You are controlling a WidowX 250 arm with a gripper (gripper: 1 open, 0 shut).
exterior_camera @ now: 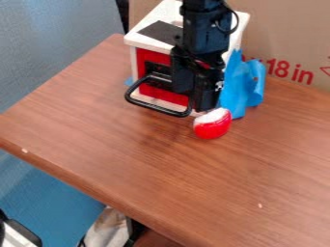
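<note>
My black gripper (pixel 194 92) is lowered in front of a white and red box (pixel 151 39) with a dark opening, at the back of the wooden table. A black looped bar (pixel 154 108) extends left beside it. A red and white ball (pixel 213 123) sits just below and right of the gripper, and a blue plastic object (pixel 240 89) stands to its right. The fingertips are dark and overlapping, so I cannot tell whether they are open or shut or hold anything.
The wooden table (pixel 142 178) is clear across the front and left. A cardboard panel (pixel 290 39) with red lettering stands behind. The table's left edge borders a grey and blue area.
</note>
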